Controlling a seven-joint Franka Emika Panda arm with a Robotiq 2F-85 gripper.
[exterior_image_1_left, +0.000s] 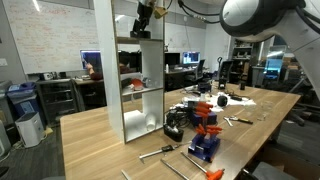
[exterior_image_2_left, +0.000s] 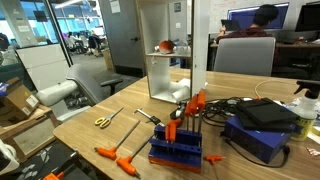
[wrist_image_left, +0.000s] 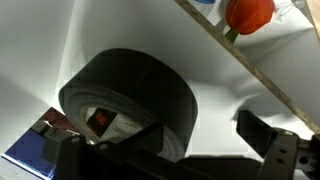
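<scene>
A wide black roll (wrist_image_left: 135, 85), like tape, lies in the white shelf unit (exterior_image_1_left: 115, 75) in the wrist view. My gripper reaches in from the bottom of that view, its fingers spread apart. The left finger overlaps the near part of the roll; the right finger (wrist_image_left: 265, 138) is clear of it, over white shelf surface. I cannot tell whether either touches the roll. In exterior view 1 the gripper (exterior_image_1_left: 143, 20) is up by the unit's top shelf, above the dark roll (exterior_image_1_left: 128, 41). Exterior view 2 does not show the gripper.
A red object (wrist_image_left: 248, 14) sits beyond a wooden shelf edge (wrist_image_left: 248, 62). Below, the table (exterior_image_1_left: 95, 145) holds orange-handled tools in a blue stand (exterior_image_2_left: 172, 152), loose tools, headphones (exterior_image_1_left: 175, 130) and cables. Its left part is clear.
</scene>
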